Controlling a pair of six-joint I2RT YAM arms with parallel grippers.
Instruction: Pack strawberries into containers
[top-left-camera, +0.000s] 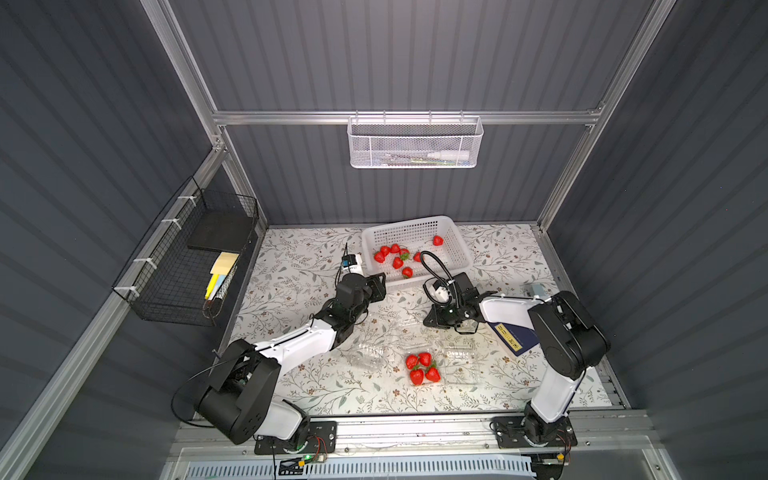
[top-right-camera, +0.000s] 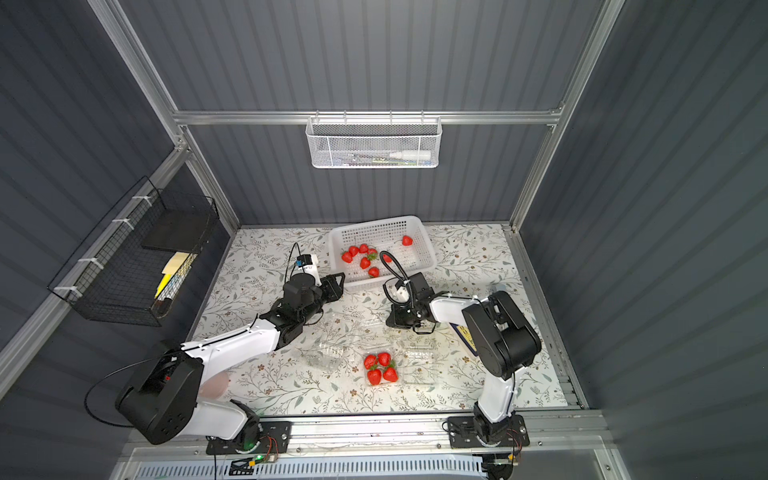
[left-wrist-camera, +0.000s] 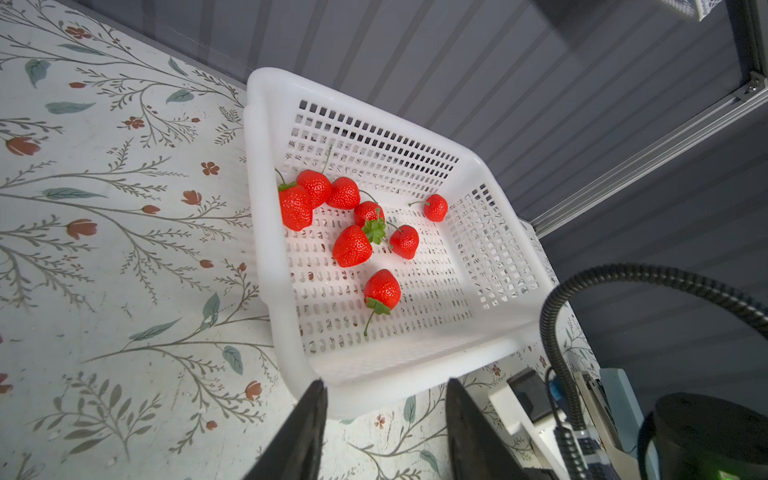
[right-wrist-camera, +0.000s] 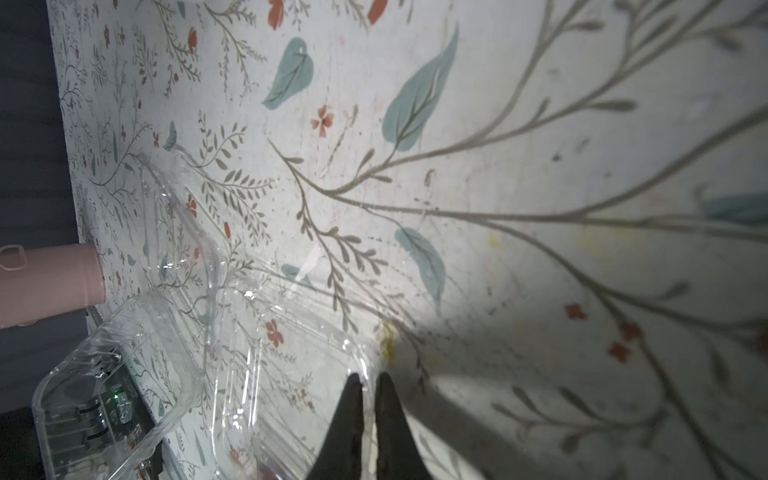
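Observation:
Several strawberries (left-wrist-camera: 353, 246) lie in the white basket (left-wrist-camera: 276, 320), at the back of the table. Just outside the basket's near left corner is my left gripper (top-left-camera: 381, 286); in the left wrist view its fingers (left-wrist-camera: 310, 428) are apart, with nothing between them. A clear container (top-left-camera: 421, 349) with several strawberries sits open at the front middle. Behind it, my right gripper is low over the table and shut, a clear plastic rim (right-wrist-camera: 340, 334) running between its fingertips. This rim appears to belong to the filled container's lid.
Other clear plastic containers lie left (top-left-camera: 370, 357) and right (top-left-camera: 460, 353) of the filled one, hard to make out. A dark blue folder (top-left-camera: 521, 339) lies under the right arm. The table left of the basket is free.

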